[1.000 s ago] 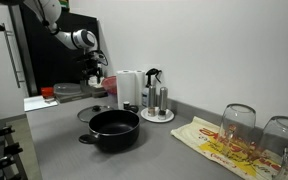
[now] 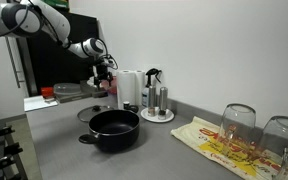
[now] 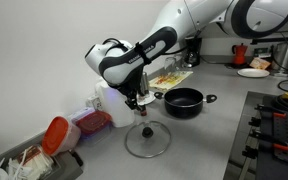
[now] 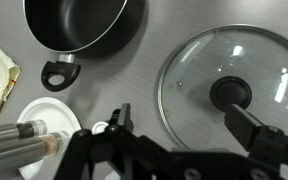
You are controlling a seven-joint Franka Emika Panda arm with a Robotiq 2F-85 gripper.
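Note:
A black pot [image 2: 112,138] with side handles stands uncovered on the grey table. Beside it lies a round glass lid [image 3: 154,148] with its black knob [image 4: 230,94] facing up. My gripper is above the table near the lid, fingers spread apart and nothing held between them. In the wrist view the knob shows just beyond the right finger, while the pot's handle [image 4: 60,73] is at upper left. Exterior view 2 shows the gripper [image 3: 138,101] behind the lid and left of the pot.
Paper towel rolls [image 2: 130,88] and a white plate [image 2: 158,115] with bottles or grinders stand along the wall. A patterned cloth [image 2: 216,143] and upturned glasses are farther right. Red and clear containers [image 3: 57,135] sit at the other end. The front table area is clear.
In exterior view 1 the arm and gripper have moved rightward, toward the pot's side, and the gripper is a little lower. The pot and lid have stayed put.

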